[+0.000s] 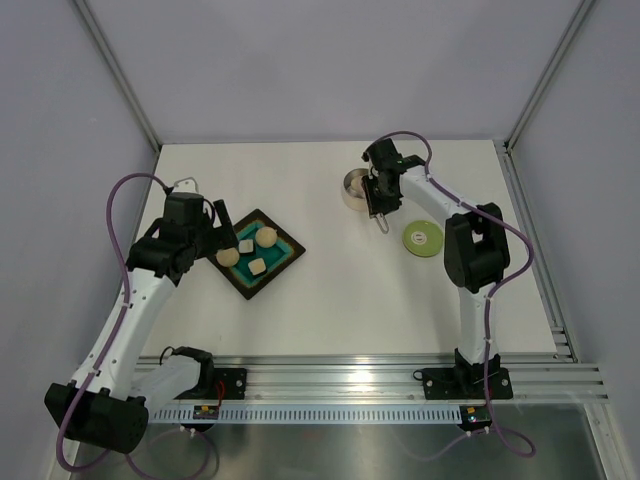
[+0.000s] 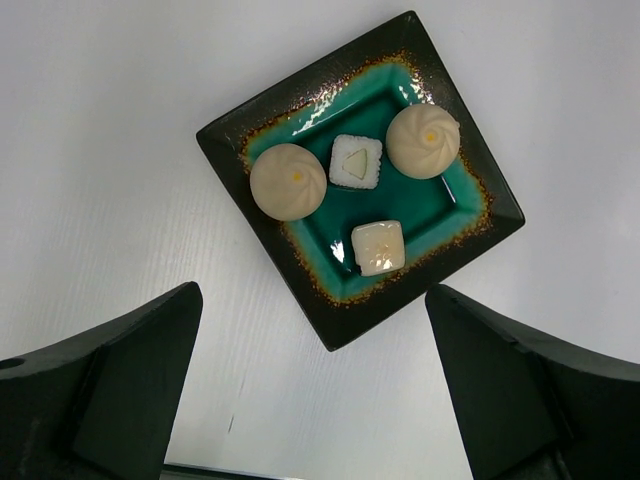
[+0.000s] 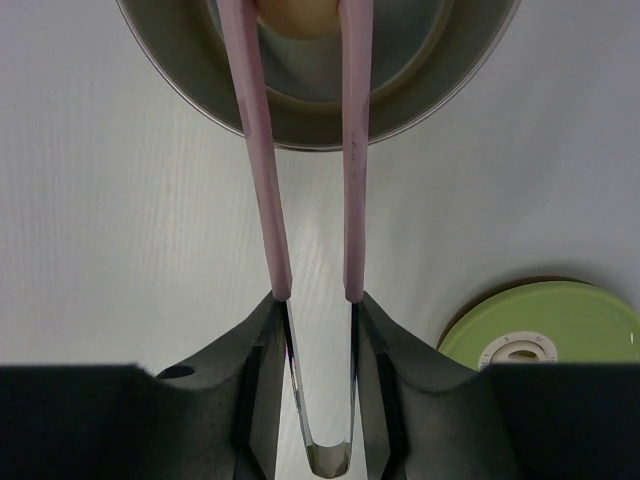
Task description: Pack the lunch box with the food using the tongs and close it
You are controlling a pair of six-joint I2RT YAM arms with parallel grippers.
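Observation:
The square dark-and-teal plate (image 1: pixel 292 252) holds two buns (image 2: pixel 287 182), a sushi piece (image 2: pixel 354 161) and a glazed cube (image 2: pixel 378 247). My left gripper (image 1: pixel 205 215) stands open above it, fingers empty. My right gripper (image 1: pixel 375 195) is over the metal container (image 1: pixel 350 200) at the back. It holds pink tongs whose arms (image 3: pixel 355 200) reach into the container, where a pale round item (image 3: pixel 298 16) shows partly between them; whether they still grip it is unclear.
A green round lid (image 1: pixel 423 238) lies right of the container, in front of it. The middle and front of the white table (image 1: pixel 350 300) are clear.

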